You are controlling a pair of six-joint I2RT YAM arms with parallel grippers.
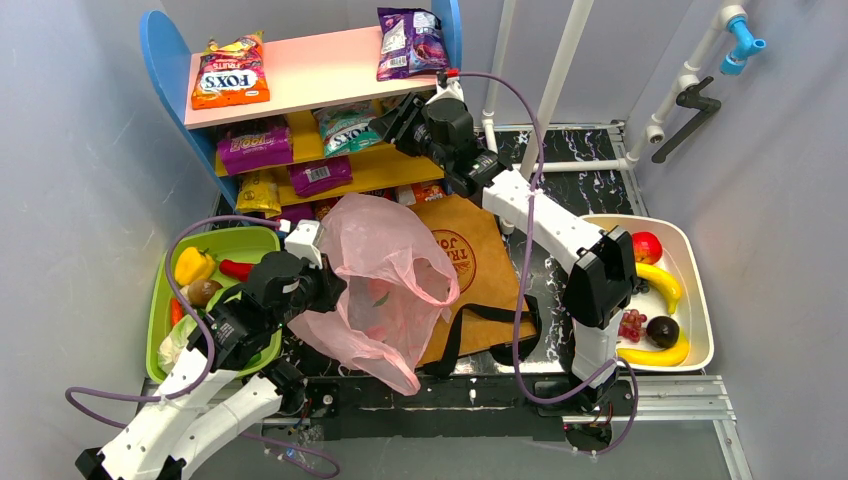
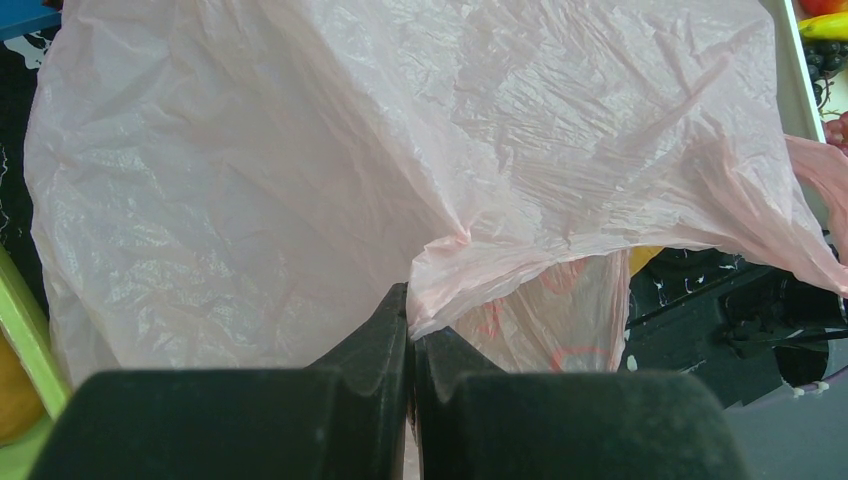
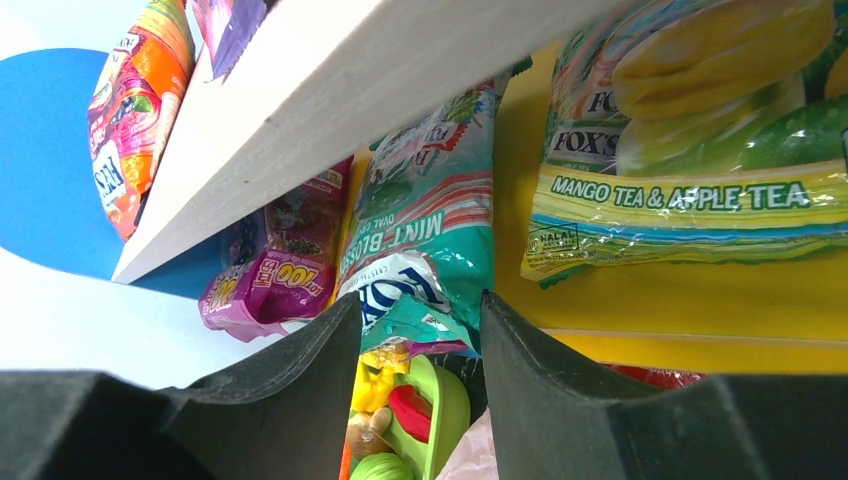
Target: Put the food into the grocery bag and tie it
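Observation:
The pink plastic bag (image 1: 375, 270) hangs from my left gripper, its mouth toward the front right. My left gripper is shut on a gathered edge of that bag, which spreads out past the fingertips in the left wrist view. At the shelf's middle level, my right gripper faces a teal Fox's candy pack (image 3: 420, 225). Its fingers stand apart, one on each side of the pack's lower end; whether they touch it I cannot tell. In the top view the teal pack (image 1: 347, 128) sits just left of the right gripper (image 1: 385, 122).
The pink top shelf board (image 1: 320, 65) overhangs the right gripper closely. A mango tea pack (image 3: 690, 200) and a purple pack (image 1: 255, 147) share the middle level. A green basket (image 1: 230, 240) stands left, a white fruit tray (image 1: 703, 300) right, a brown bag (image 1: 480, 235) beneath the plastic one.

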